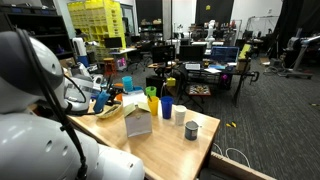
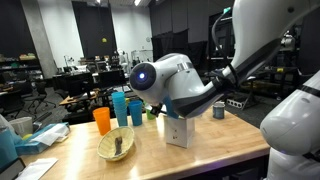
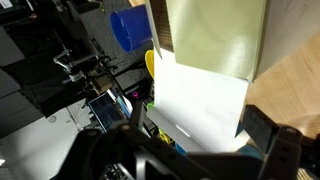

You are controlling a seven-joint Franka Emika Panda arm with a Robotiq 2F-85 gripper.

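A white box (image 1: 138, 122) with a tan upper part stands on the wooden table. Its pale greenish panel (image 3: 215, 35) and a broad white surface (image 3: 200, 95) fill the middle of the wrist view. My gripper is open, its dark fingers (image 3: 263, 130) spread on either side of that white surface. Whether they touch it cannot be told. In exterior view 2 the arm reaches down just behind and left of the box (image 2: 179, 131), and the fingertips are hard to make out.
A woven basket (image 2: 108, 151) with something inside lies near the box. Around stand a yellow cup (image 1: 153, 104), a blue cup (image 1: 167, 106), a white cup (image 1: 180, 117), a metal can (image 1: 191, 130) and an orange cup (image 2: 102, 121). The table's front right is clear.
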